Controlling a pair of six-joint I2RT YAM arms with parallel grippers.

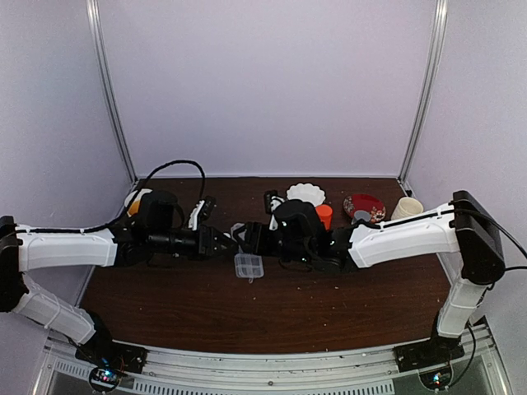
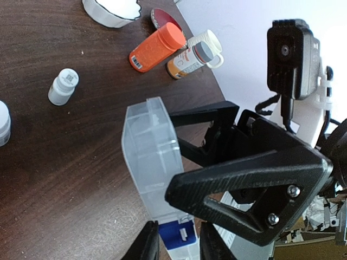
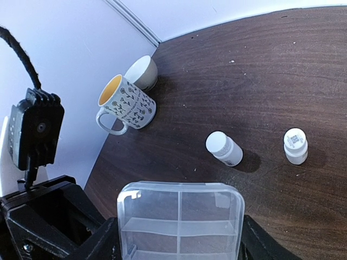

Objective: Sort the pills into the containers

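Observation:
A clear divided pill box [image 2: 149, 151] with a blue part [image 2: 171, 234] hangs over the table between the two arms. My right gripper is shut on the clear box, seen from the left wrist with its black fingers [image 2: 238, 189] on it. At the box's blue end, my left gripper stands part open, one finger on each side; whether they touch it I cannot tell. In the right wrist view the clear box [image 3: 181, 216] fills the lower middle and hides what lies behind. Two white bottles [image 3: 225, 149] [image 3: 295, 146] stand on the table.
An orange bottle [image 2: 157, 47], a labelled bottle [image 2: 188, 60], a white scalloped dish [image 1: 305, 193], a red dish [image 1: 364, 206] and a pale mug [image 1: 407, 208] stand back right. A patterned mug [image 3: 128, 105] and white bowl [image 3: 142, 72] are back left. The front table is clear.

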